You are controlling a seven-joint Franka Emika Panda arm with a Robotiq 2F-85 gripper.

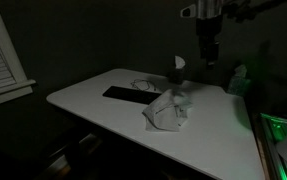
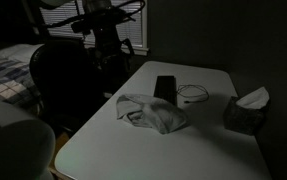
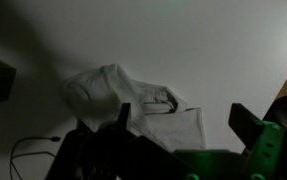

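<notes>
A crumpled light grey cloth (image 1: 167, 111) lies in a heap on the white table (image 1: 213, 130). In the wrist view the cloth (image 3: 168, 122) shows past the fingers, partly hidden by the gripper at the bottom. High above the table hangs my gripper (image 1: 210, 58), well clear of the cloth. Its fingers (image 3: 251, 128) stand wide apart, with nothing held between them. From the second exterior view the cloth (image 2: 151, 112) appears spread low beside a flat black keyboard (image 2: 166, 88).
A tissue box (image 2: 245, 117) with a tissue sticking out stands near the wall side. A thin cable (image 2: 195, 93) lies beside the keyboard. In the first exterior view a second tissue box (image 1: 239, 80) stands at the far right corner. Bare tabletop surrounds the cloth toward the front.
</notes>
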